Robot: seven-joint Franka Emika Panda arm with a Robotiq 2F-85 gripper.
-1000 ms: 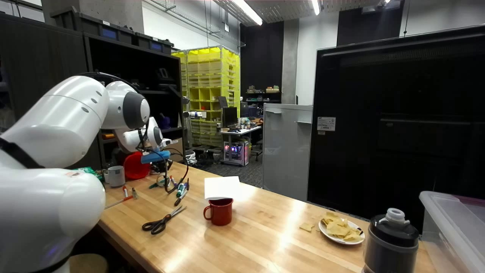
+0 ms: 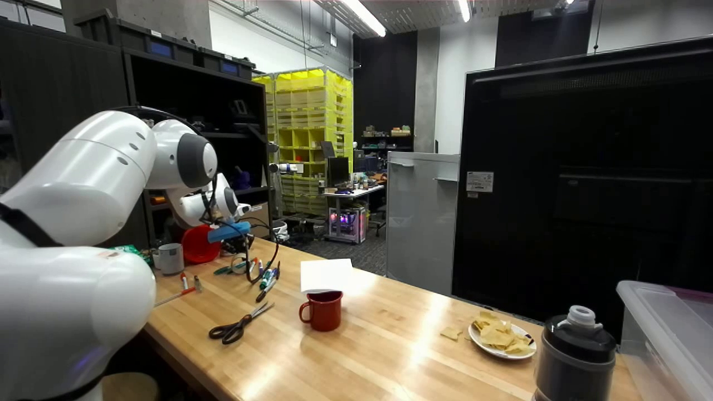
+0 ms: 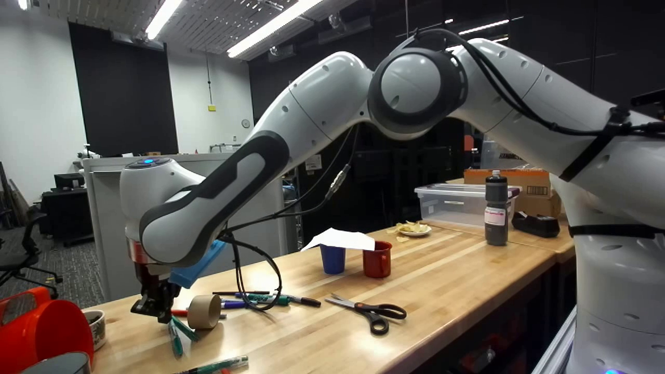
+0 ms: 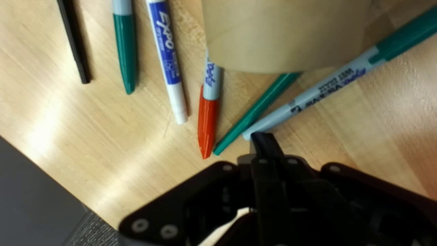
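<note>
My gripper is shut in the wrist view, and nothing shows between its fingers. Its tips stand at the pale end of a green-capped marker (image 4: pixel 327 89); whether they touch it is unclear. A thin green marker (image 4: pixel 256 107) lies alongside, partly under the view of a tan tape roll (image 4: pixel 286 35). Further left are a red-capped marker (image 4: pixel 209 123), a blue-labelled white-tipped marker (image 4: pixel 167 53) and another green-capped marker (image 4: pixel 125 49). In exterior view 2 the gripper (image 3: pixel 163 317) is low over the table, left of the tape roll (image 3: pixel 204 311).
A red pitcher (image 3: pixel 59 333) and mugs stand close by the gripper. Scissors (image 3: pixel 368 309), a red mug (image 3: pixel 377 261) and a blue cup (image 3: pixel 333 258) under white paper (image 3: pixel 343 239) lie farther along. The chip plate (image 2: pixel 506 352) is distant; mid-table (image 2: pixel 401 334) is clear.
The arm has shifted slightly, and its hanging cable sits a little farther right in exterior view 1. The tape roll and a green marker beside it appear slightly displaced. Other table objects look unchanged.
</note>
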